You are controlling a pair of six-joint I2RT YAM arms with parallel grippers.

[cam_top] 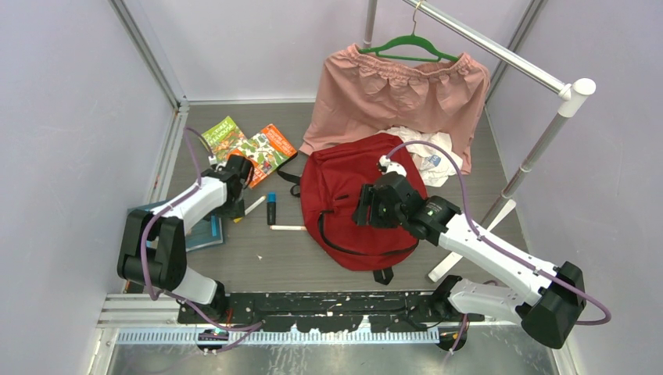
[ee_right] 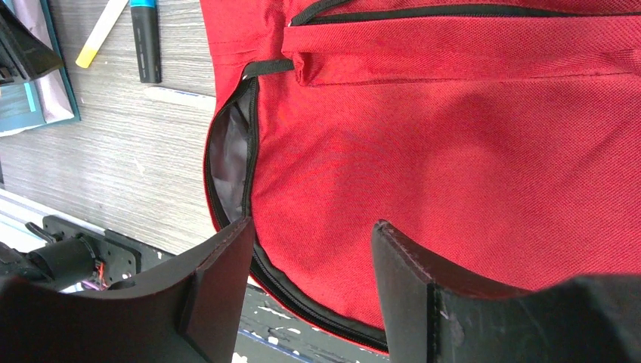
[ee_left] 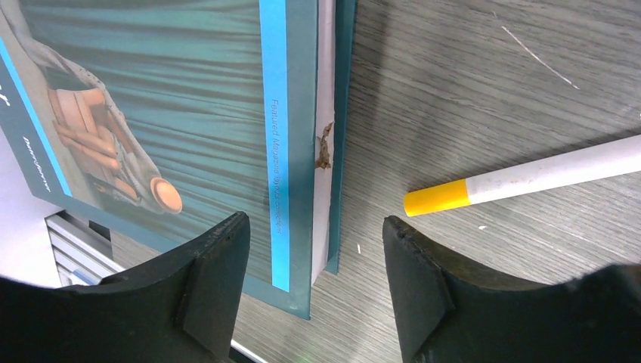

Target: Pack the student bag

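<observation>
My left gripper is open over the edge of a teal book, with a yellow-capped white marker to its right. My right gripper is open above the red backpack, whose front zipped pocket gapes at the left side. In the top view, two colourful books lie behind the left gripper, and a blue-capped black marker and a pale stick lie left of the bag.
Pink shorts hang from a rack at the back right, with white cloth beneath. Bare floor lies in front of the markers. Walls enclose both sides.
</observation>
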